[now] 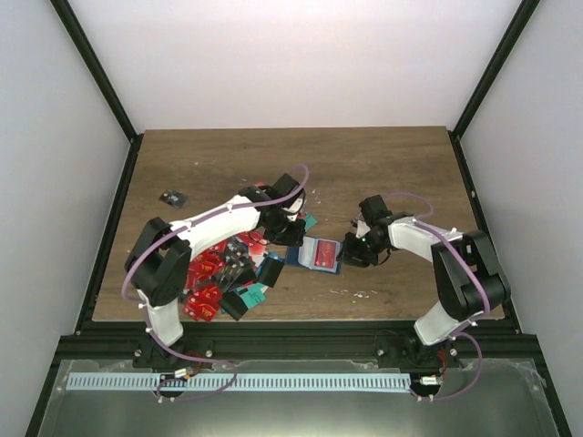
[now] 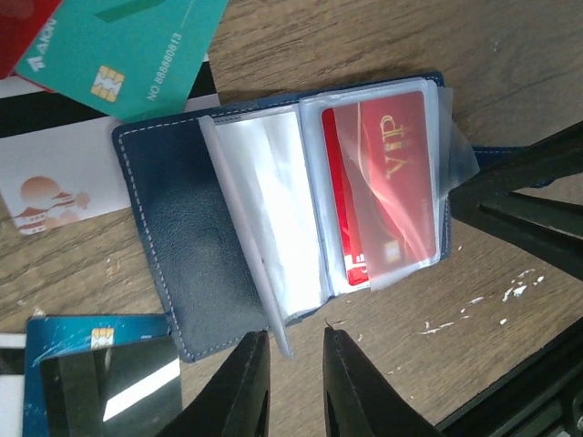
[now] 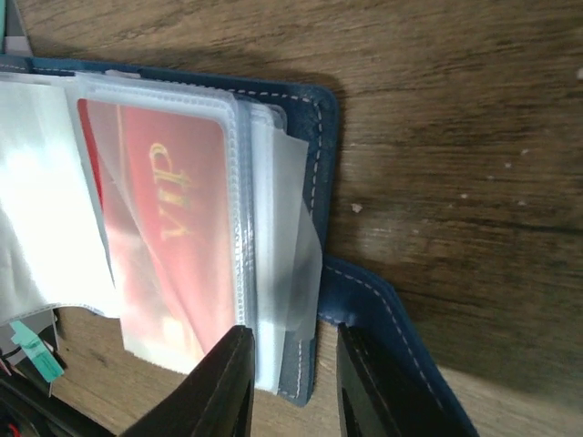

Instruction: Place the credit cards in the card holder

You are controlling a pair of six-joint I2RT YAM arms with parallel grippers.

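Note:
The blue card holder (image 2: 200, 228) lies open and flat on the table, its clear sleeves spread. A red VIP card (image 2: 401, 164) sits in the right-hand sleeve, with a second red card edge beside it. My left gripper is open at the holder's lower edge; the end of a standing sleeve flap (image 2: 264, 282) reaches between its fingertips without visible grip on both sides. At the holder's right end my right gripper is open, with loose sleeve edges (image 3: 287, 237) ahead of its fingers and the blue strap (image 3: 373, 300) by its right finger.
Many loose cards, red, black and teal (image 1: 250, 296), lie heaped left of the holder, under the left arm. A dark card (image 1: 173, 198) lies apart at far left. White scraps (image 1: 364, 294) dot the wood at front right. The back of the table is clear.

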